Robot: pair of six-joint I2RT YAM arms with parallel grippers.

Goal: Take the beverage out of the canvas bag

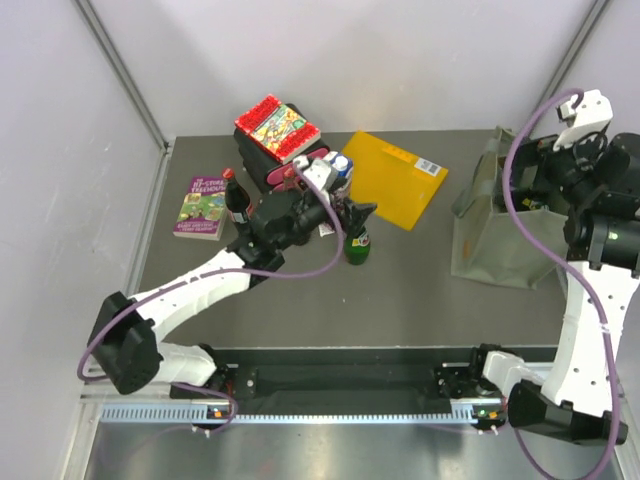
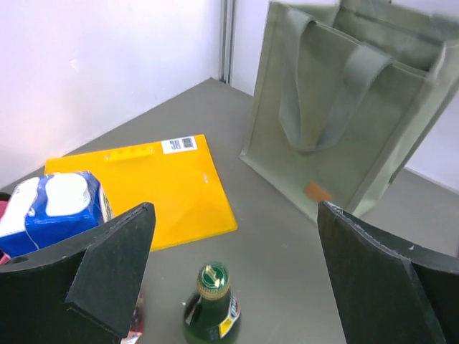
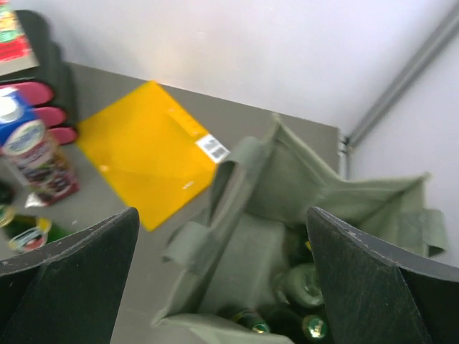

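Note:
The olive canvas bag [image 1: 490,240] stands on the right of the table. Through its mouth in the right wrist view show several bottles, among them a green bottle [image 3: 304,283] and a green-capped bottle [image 3: 314,327]. Over that mouth hangs my right gripper, open and empty. A green bottle [image 2: 212,312] stands upright on the table outside the bag. My left gripper [image 1: 365,212] is above it, its fingers open and nothing between them. Also on the table are a dark cola bottle [image 1: 238,200] and a blue-and-white carton [image 3: 41,158], the latter partly behind the left arm in the top view.
A yellow envelope [image 1: 388,178] lies flat at the back middle. Left of it, a red book [image 1: 278,128] rests on a dark rack with pink openings [image 3: 51,116]. A purple book [image 1: 202,208] lies at far left. The front middle of the table is bare.

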